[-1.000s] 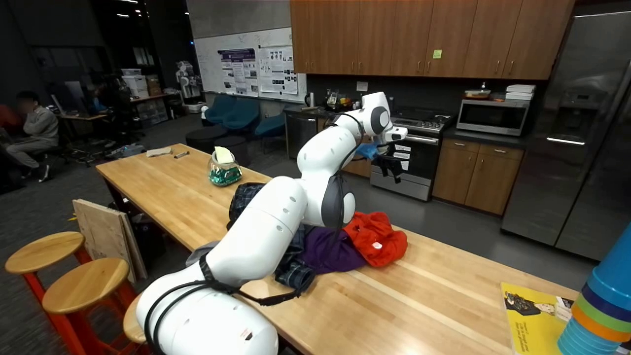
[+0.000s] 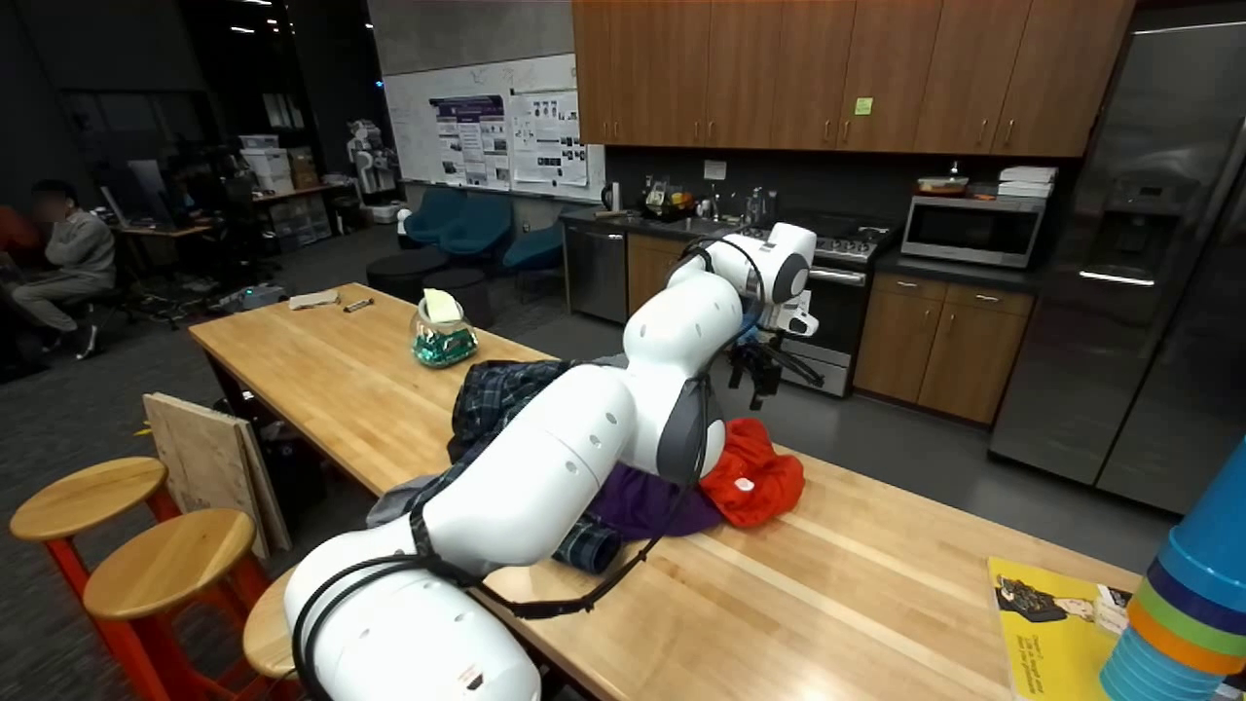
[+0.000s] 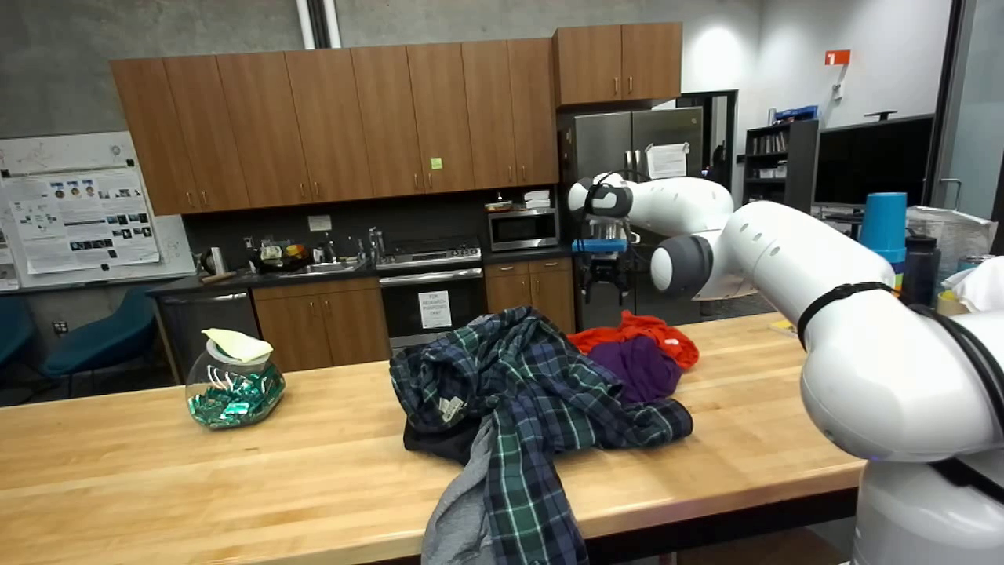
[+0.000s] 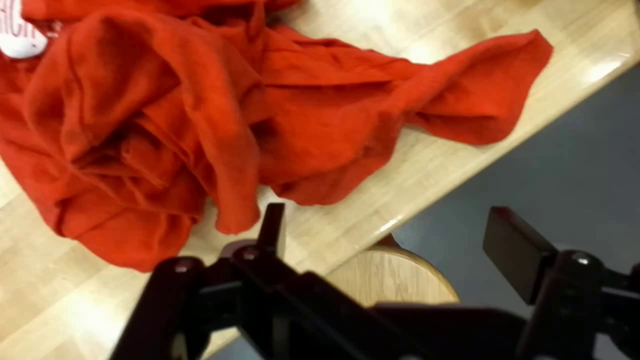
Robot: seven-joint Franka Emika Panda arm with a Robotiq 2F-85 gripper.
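Observation:
My gripper is open, its two dark fingers wide apart with nothing between them. In the wrist view it hangs over the table's far edge, where a round stool seat [image 4: 396,279] and grey floor show below. A crumpled red garment [image 4: 324,120] lies on the table just beyond the left finger, apart from the fingers as far as I can tell. In exterior view 2 the gripper [image 3: 603,287] hangs above and behind the red garment [image 3: 649,329]. A purple cloth [image 3: 635,367] lies against the red one, beside a dark plaid shirt [image 3: 527,377] with grey fabric hanging off the near edge.
On the wooden table [image 3: 320,461], a glass jar [image 3: 235,386] of green packets stands left of the clothes. A yellow magazine [image 2: 1051,643] and stacked coloured cups [image 2: 1191,596] occupy the right end. Bare tabletop lies between the clothes and the magazine.
The arm has swung right and the gripper has come lower in exterior view 1. The clothes lie in much the same places.

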